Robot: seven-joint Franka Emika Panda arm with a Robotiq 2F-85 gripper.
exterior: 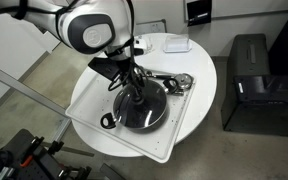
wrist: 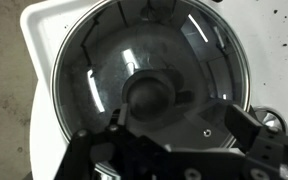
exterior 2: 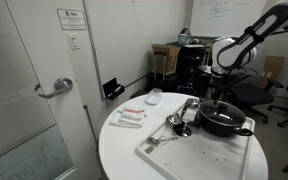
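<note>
A dark pot (exterior 2: 222, 121) with a black rim and side handles stands on the white tray. Its clear glass lid (wrist: 104, 60) carries a round black knob (wrist: 150, 96) at the centre. My gripper (exterior: 136, 83) is over the lid, close to the knob. Across the bottom of the wrist view, its dark fingers (wrist: 250, 128) are spread, one on either side of the picture, and the knob appears just beyond the space between them. Whether they touch the lid is hard to tell. In exterior view 1 the gripper partly covers the knob.
The tray (exterior: 88, 105) lies on a round white table (exterior: 197, 110). Metal utensils (exterior 2: 174, 127) and a small shiny container (exterior: 184, 81) are beside the pot. A clear box (exterior: 177, 44) and folded cloths (exterior 2: 128, 117) sit farther off.
</note>
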